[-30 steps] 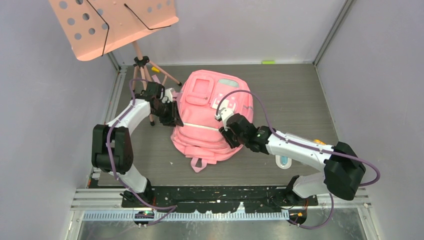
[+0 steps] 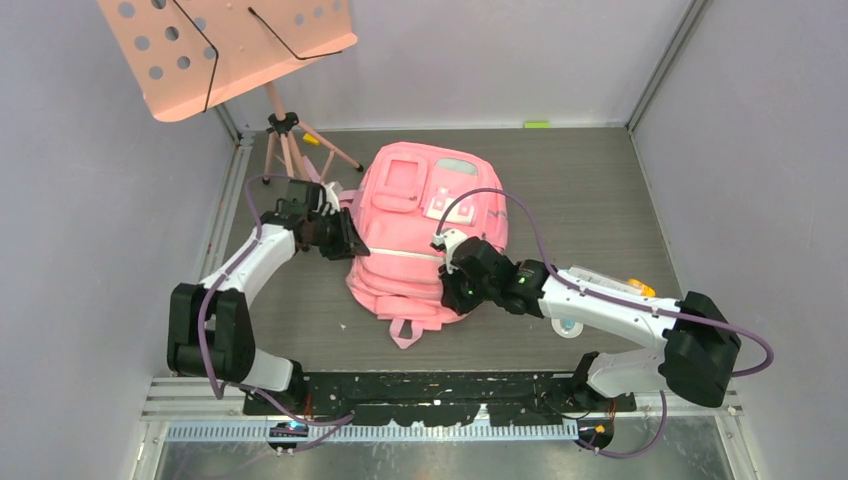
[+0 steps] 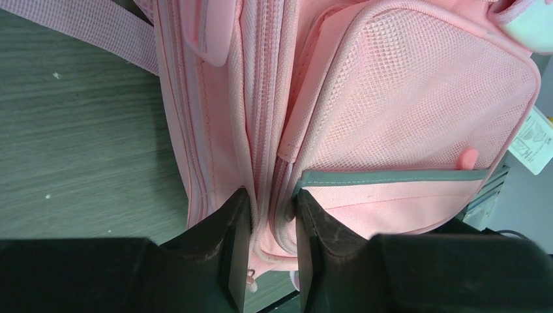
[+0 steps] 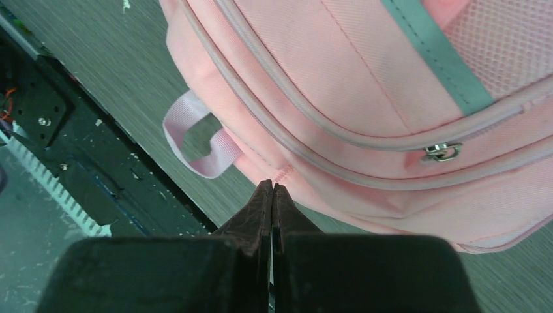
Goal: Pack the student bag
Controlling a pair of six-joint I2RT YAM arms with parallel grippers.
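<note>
A pink backpack [image 2: 400, 225] lies front up in the middle of the grey table, its loop handle [image 2: 405, 333] toward the near edge. At the bag's left side my left gripper [image 2: 357, 252] is shut on its fabric. In the left wrist view the left gripper pinches a piped fold beside the mesh pocket [image 3: 417, 91]. Over the bag's lower right part is my right gripper [image 2: 455, 303]. In the right wrist view the right gripper is shut, with nothing showing between its fingertips, near the loop handle [image 4: 209, 160] and a metal zipper pull [image 4: 443, 152].
A pink music stand [image 2: 285, 125] rises at the back left, close to the bag. Right of the bag, partly behind my right arm, lie a round white-and-blue item [image 2: 567, 327] and an orange item [image 2: 641, 287]. The back right of the table is bare.
My right gripper has moved toward the near edge, down the bag. The left arm has shifted slightly, and the bag's lower end with its loop handle has swung a little to the right.
</note>
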